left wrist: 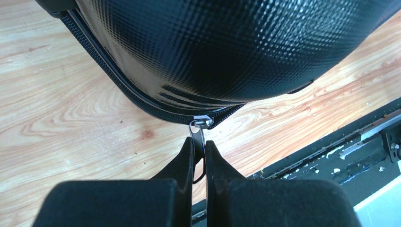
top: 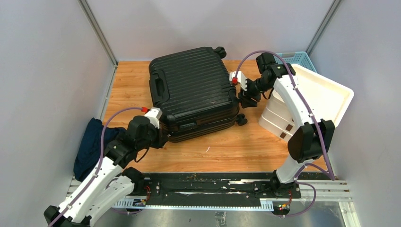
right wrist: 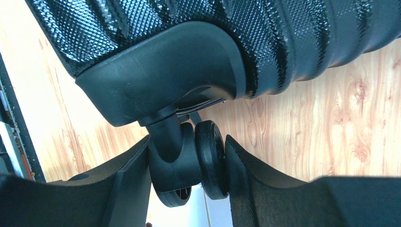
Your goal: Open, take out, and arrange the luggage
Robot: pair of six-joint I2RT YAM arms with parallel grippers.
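Note:
A black ribbed suitcase [top: 191,90] lies tilted on the wooden table. At its front left corner, my left gripper is shut on a metal zipper pull [left wrist: 201,122], which hangs from the zip running round the case's edge. At the right side, my right gripper has its fingers either side of a black double wheel [right wrist: 208,161] of the suitcase; whether they press on it is hard to tell.
White stacked bins [top: 279,123] and a blue basket [top: 298,59] stand at the right. A dark blue cloth [top: 90,146] lies at the left. The table's front strip [top: 208,156] is clear.

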